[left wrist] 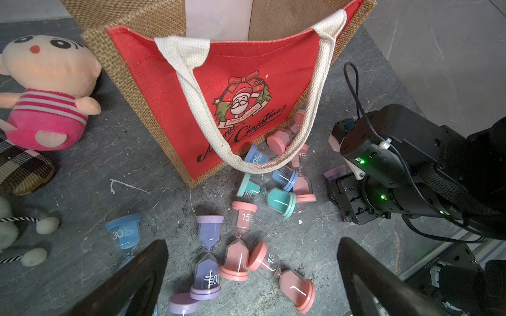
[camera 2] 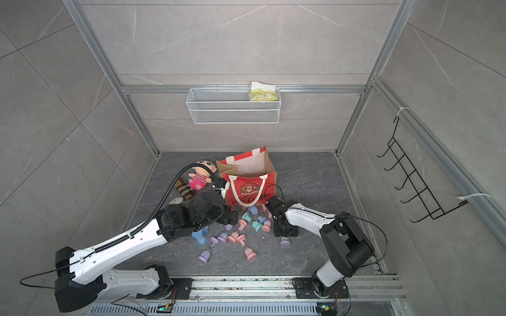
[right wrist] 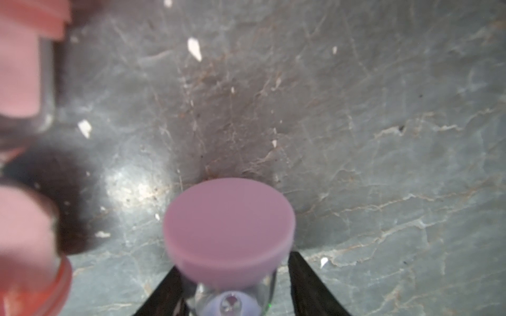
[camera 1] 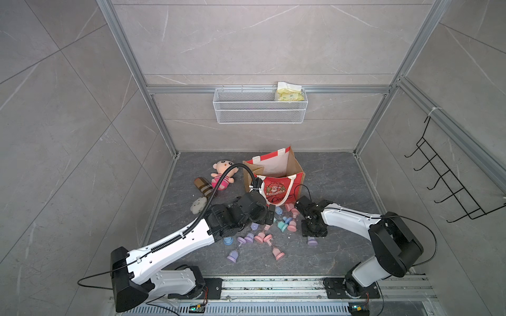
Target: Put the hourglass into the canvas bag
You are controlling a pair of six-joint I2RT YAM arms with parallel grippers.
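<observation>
The canvas bag stands upright with its mouth open, red front and white handle facing me. Several hourglasses, such as a pink one and a purple one, lie on the floor before it. My left gripper is open above them, empty. In the right wrist view a purple-capped hourglass sits between the fingers of my right gripper. A narrow gap shows on its right side; contact on the left is hard to tell. Its lower end is out of frame.
A pink doll and a checked item lie left of the bag. Pink hourglasses lie close left of my right gripper. Floor is clear on the right. A wire basket hangs on the back wall.
</observation>
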